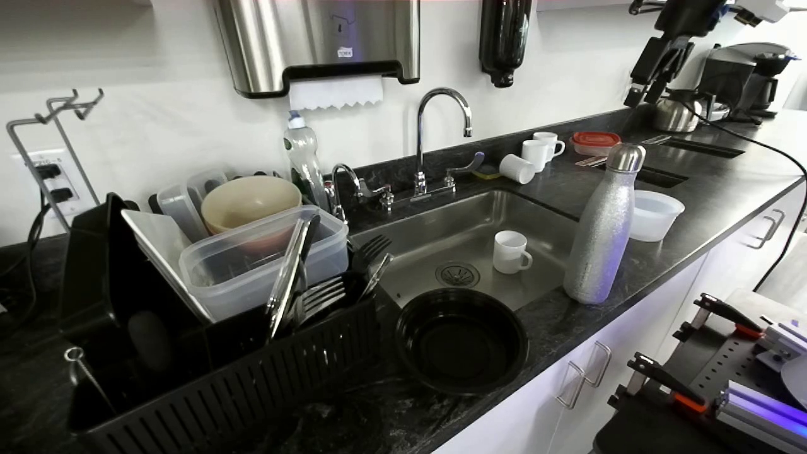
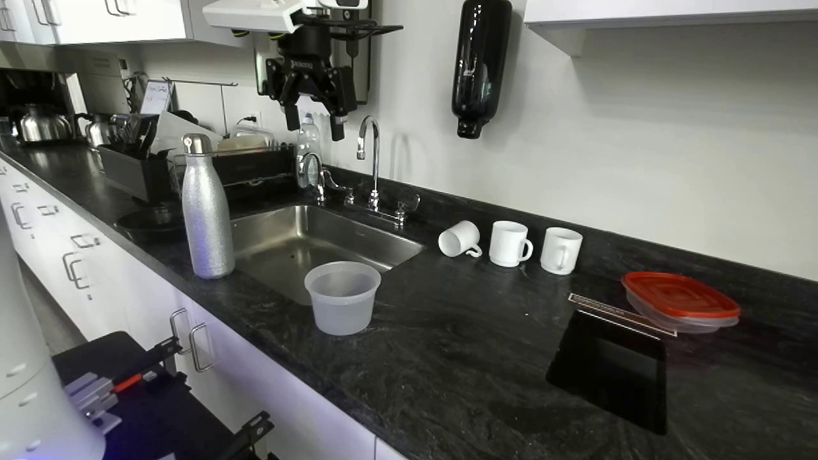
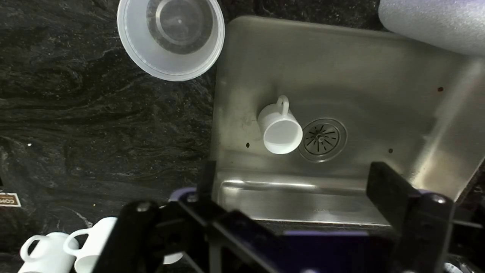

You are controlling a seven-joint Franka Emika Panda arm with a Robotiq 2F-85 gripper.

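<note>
My gripper hangs open in the air above the counter and sink, its fingers wide apart with nothing between them. In the wrist view its fingers frame the near wall of the sink. Inside the sink a white mug stands upright beside the drain, well below my gripper and touching neither finger. From the side, that same mug shows its handle turned toward the counter front; the other exterior view hides it behind the sink edge.
A silver bottle and a clear tub stand along the sink's front side. Three white mugs, one a tipped mug, line the wall near the tall faucet. A full dish rack and black bowl occupy the far side.
</note>
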